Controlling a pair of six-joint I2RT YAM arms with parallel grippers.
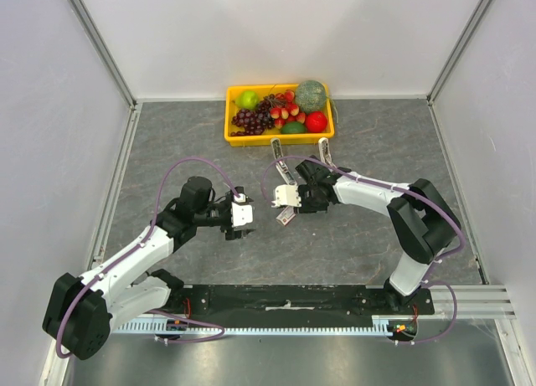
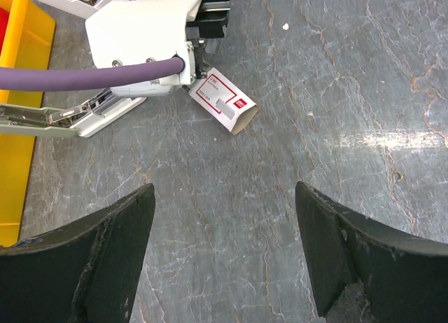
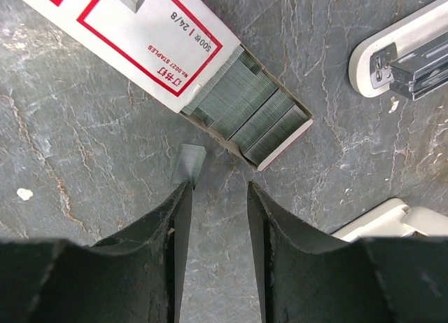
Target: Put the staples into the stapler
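Observation:
In the right wrist view, the staple box [image 3: 157,46], white with red print, lies with rows of grey staples [image 3: 245,102] showing at its open end. A short loose staple strip [image 3: 188,160] rests on the floor beside the box. Over it, my right gripper stands open; its left fingertip overlaps the strip's lower end, with bare floor showing between the fingers. Two white staplers appear at the right, spread apart. Clear of all these, my left gripper is open and empty, facing the box's closed-looking end.
A yellow bin [image 1: 237,141] of fruit stands at the back, near the staplers' far ends. My right arm [image 1: 368,192] covers part of the box and staplers from above. The grey floor [image 1: 285,256] in front is clear.

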